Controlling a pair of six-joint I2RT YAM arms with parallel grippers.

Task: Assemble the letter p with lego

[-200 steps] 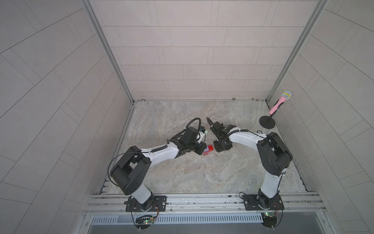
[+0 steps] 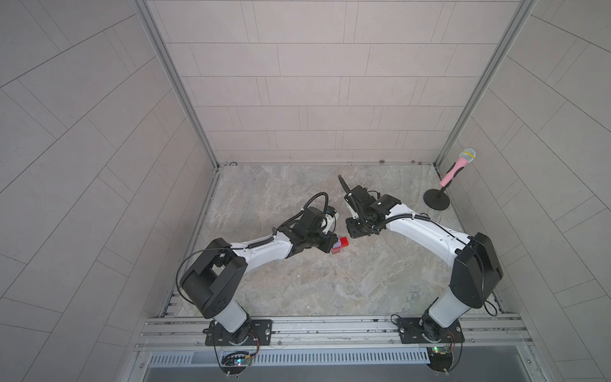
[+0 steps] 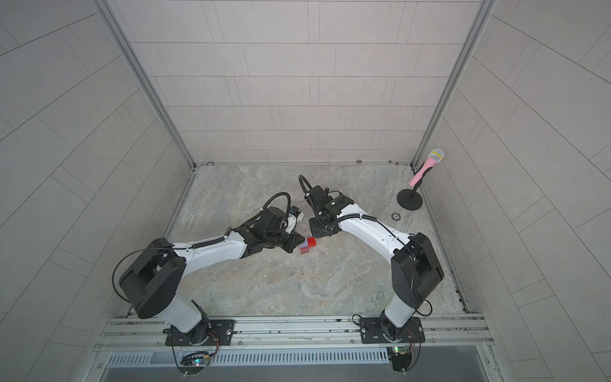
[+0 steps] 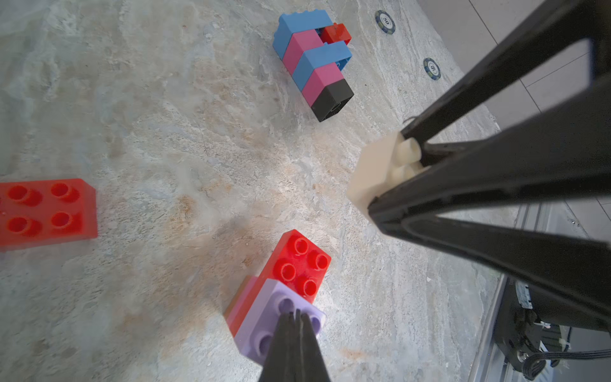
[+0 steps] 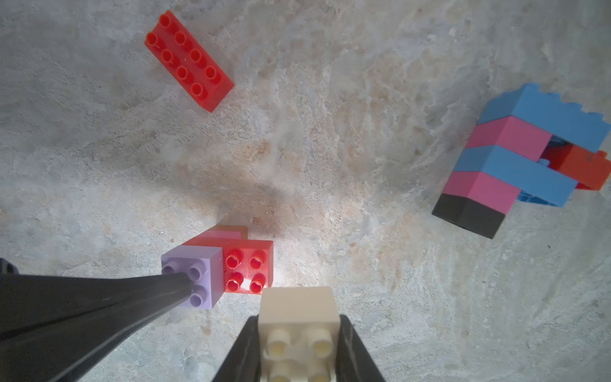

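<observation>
A purple brick (image 5: 203,267) sits on top of a red brick (image 5: 257,245); part of a darker pink-red brick (image 4: 238,298) shows beneath. My left gripper is shut, its fingertips against the purple brick's studded top, with nothing seen between them. To the right, in the left wrist view, my right gripper is shut on a cream brick, held apart from the red and purple stack. Farther off lies a joined build (image 5: 487,149) of blue, pink, black and red bricks. In the top views the arms hide most bricks.
A loose red brick (image 5: 191,63) lies alone on the table. Two round chips (image 4: 385,21) lie beyond the joined build. A pink microphone on a black stand (image 2: 436,198) stands at the back right. The front of the table (image 2: 356,286) is bare.
My right gripper has shifted slightly toward the back and left, while its forearm and elbow have swung outward to the right. The left arm and the red and purple stack look unmoved.
</observation>
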